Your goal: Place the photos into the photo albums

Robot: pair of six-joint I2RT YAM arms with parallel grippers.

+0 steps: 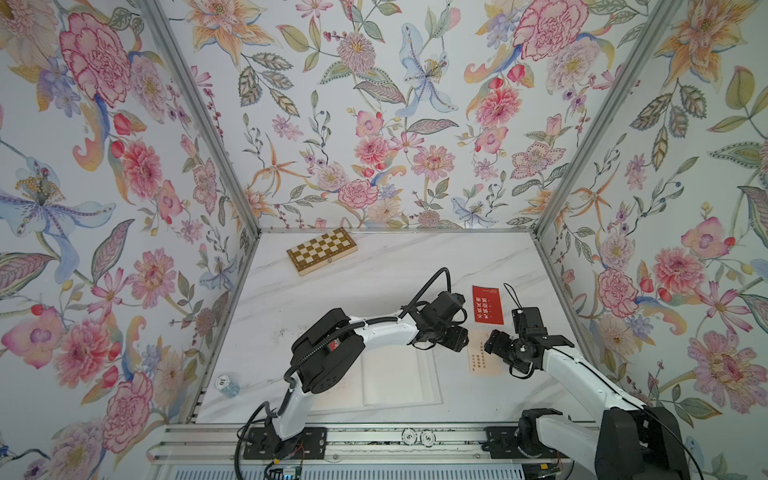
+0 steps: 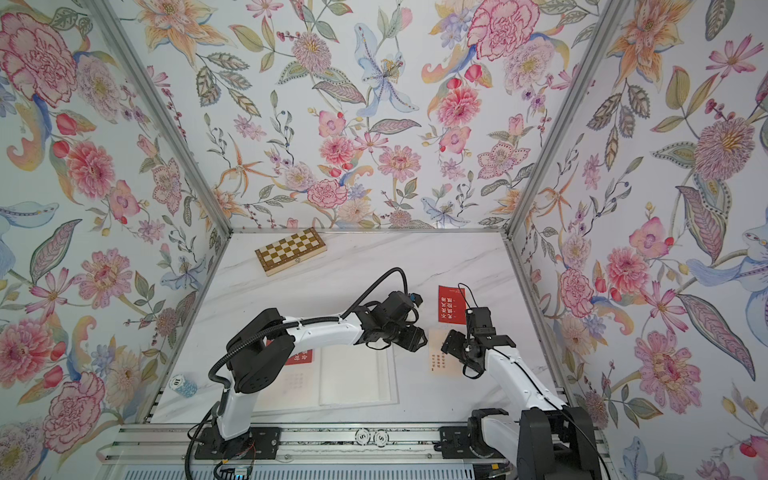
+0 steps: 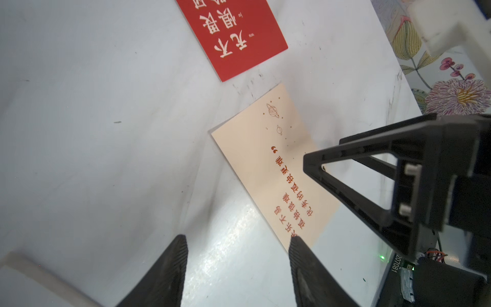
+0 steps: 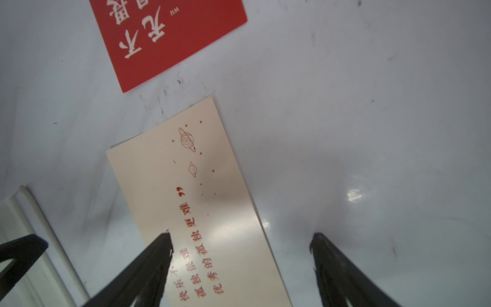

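A cream photo card [image 3: 260, 153] with red lettering lies on the table, beside a red card [image 1: 487, 304] just behind it. The open album [image 1: 396, 376] lies front centre, partly under my left arm, with red and cream cards at its left. My left gripper [image 1: 456, 339] hovers between album and cream card, fingertips apart, empty. My right gripper is over the cream card's right edge, fingers apart with nothing held; in the left wrist view it hangs at the right.
A chessboard box [image 1: 321, 250] lies at the back left, a can [image 1: 227, 385] at the front left. The back middle of the table is clear.
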